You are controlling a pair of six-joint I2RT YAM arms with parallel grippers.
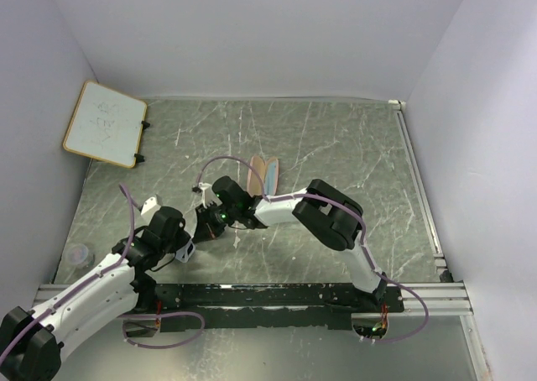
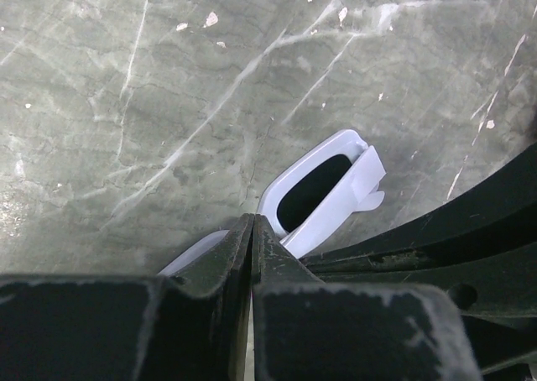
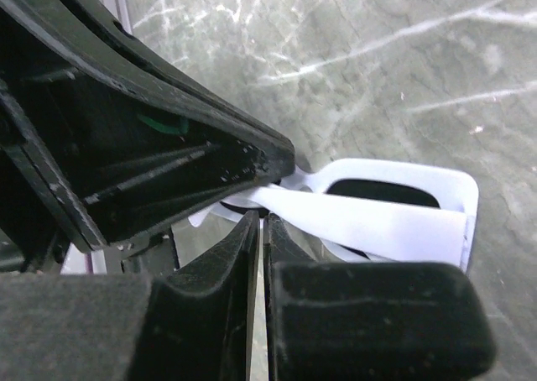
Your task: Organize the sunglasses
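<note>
White-framed sunglasses [image 1: 185, 250] with dark lenses are close to the table's front edge, at the left arm's end. My left gripper [image 1: 179, 245] is right at them. In the left wrist view, its fingertips [image 2: 267, 230] overlap the frame's middle and hide part of it; whether they grip it is unclear. Past those tips, one lens and the edge of a white arm of the sunglasses [image 2: 323, 200] show. From the right comes my right gripper, its tips just below the white arm [image 3: 361, 221], a narrow gap between them. A left gripper finger [image 3: 260, 159] touches the frame there.
Two slim cases, one tan [image 1: 257, 175] and one blue [image 1: 271, 178], lie behind the right arm. A whiteboard [image 1: 105, 122] leans at the back left, and a clear round container [image 1: 79, 256] stands at the left edge. Much of the table's right side is free.
</note>
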